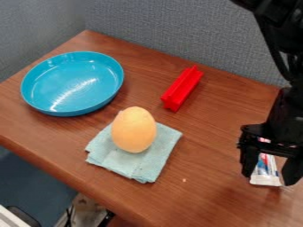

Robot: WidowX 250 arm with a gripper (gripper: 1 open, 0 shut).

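Note:
My black gripper (268,152) is low at the right of the camera view, over a small white tube (265,177) with red and blue markings that lies on the wooden table. The fingers stand around or just above the tube; whether they grip it I cannot tell, as the gripper hides much of it.
A blue plate (73,82) sits at the back left. A red block (182,88) lies toward the back. An orange egg-shaped object (134,130) rests on a folded light-blue cloth (115,161). The table (178,195) is clear between cloth and gripper.

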